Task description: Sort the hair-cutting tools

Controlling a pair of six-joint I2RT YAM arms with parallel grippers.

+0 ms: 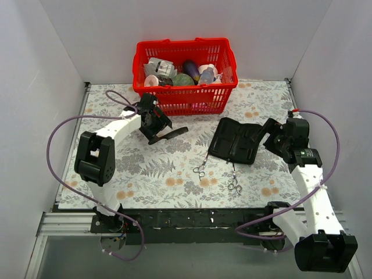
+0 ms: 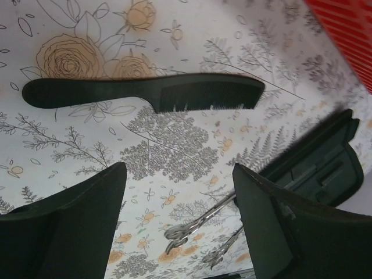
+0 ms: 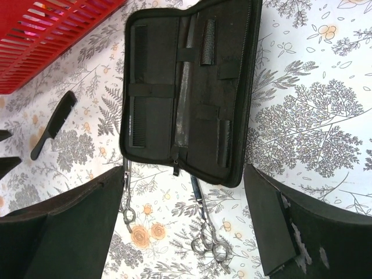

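A black comb [image 2: 203, 93] lies on the floral mat below my left gripper, which is part open with nothing between its fingers. The black zippered case [image 3: 151, 116] lies opened out at centre right, with a comb [image 3: 139, 122] under its strap. Two silver scissors [image 1: 199, 170] [image 1: 234, 186] extend from the case's lower edge toward the front. My right gripper is open above the case's right side, holding nothing.
A red basket [image 1: 185, 99] full of assorted items stands at the back. The mat's left side and front corners [image 1: 87, 192] are largely clear.
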